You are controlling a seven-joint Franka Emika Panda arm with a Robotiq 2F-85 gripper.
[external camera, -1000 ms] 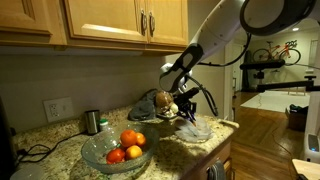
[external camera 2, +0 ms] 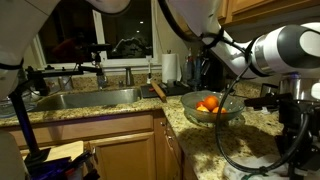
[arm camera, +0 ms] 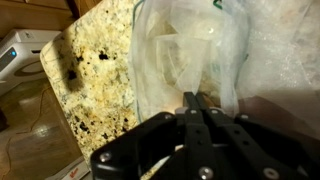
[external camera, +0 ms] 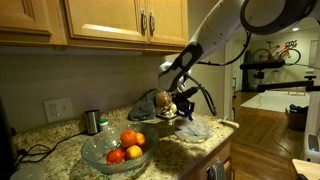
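Observation:
A translucent plastic bag (arm camera: 185, 50) lies crumpled on the speckled counter and fills most of the wrist view. My gripper is shut, its dark fingertips down at the bag. Whether any thin film is pinched between them cannot be seen. Something orange-brown shows by the tips. In exterior view 1 the same pale bag (external camera: 194, 130) rests near the right end of the counter, directly under the gripper (external camera: 184, 116). The arm and cables partly cover it in exterior view 2.
A large bowl (external camera: 97, 151) of red and orange fruit stands on the counter to the left. Beyond it is a metal canister (external camera: 92, 122). Dark items sit against the wall behind the bag. The counter's front edge (external camera: 205, 157) runs close by.

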